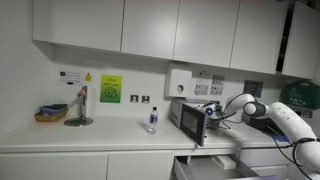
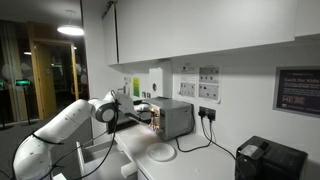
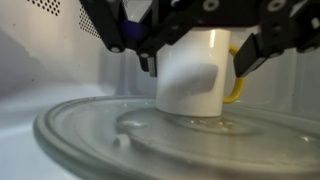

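In the wrist view a white mug (image 3: 192, 80) with a yellow handle (image 3: 236, 88) stands upright on the glass turntable (image 3: 75, 125) inside the microwave. My gripper is part open, its fingers in front of the mug's upper body. A small gap shows between the right finger and the mug, on the handle side; whether the left finger touches is unclear. The microwave (image 2: 175, 118) has its door (image 1: 193, 123) swung open. In both exterior views the arm reaches in at the microwave's front, and the mug is not clearly visible there.
A white plate (image 2: 161, 152) lies on the counter near the microwave. A black appliance (image 2: 268, 160) sits further along. A bottle (image 1: 153, 121) stands left of the microwave, with clear counter around it. Below the counter a drawer (image 1: 208, 168) is pulled out.
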